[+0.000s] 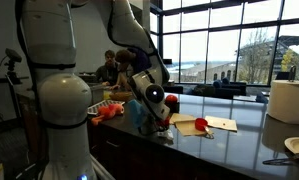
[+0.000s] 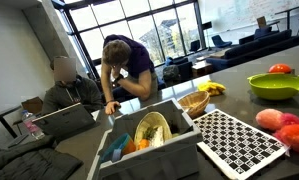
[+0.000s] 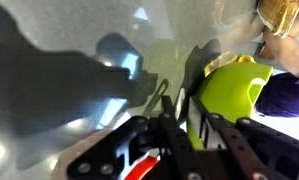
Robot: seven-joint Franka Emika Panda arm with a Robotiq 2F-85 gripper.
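In the wrist view my gripper is over a dark, shiny tabletop (image 3: 64, 70), its two fingertips close together. No held thing shows between them, and whether the gripper is open or shut is unclear. A bright green object (image 3: 234, 92) lies just right of the fingers. Something red (image 3: 139, 168) shows at the lower edge, partly behind the gripper. In exterior view 1 the arm (image 1: 74, 120) reaches over the table, its hand low over several small items that are hard to make out.
A red cup-like thing (image 1: 200, 124) and flat tan pieces (image 1: 191, 128) lie right of the hand. The tabletop (image 1: 251, 115) beyond is mostly bare, with a white container (image 1: 289, 100) at far right. A grey bin (image 2: 164, 160), green bowl (image 2: 276, 86) and checkered board (image 2: 239, 145) show in exterior view 2.
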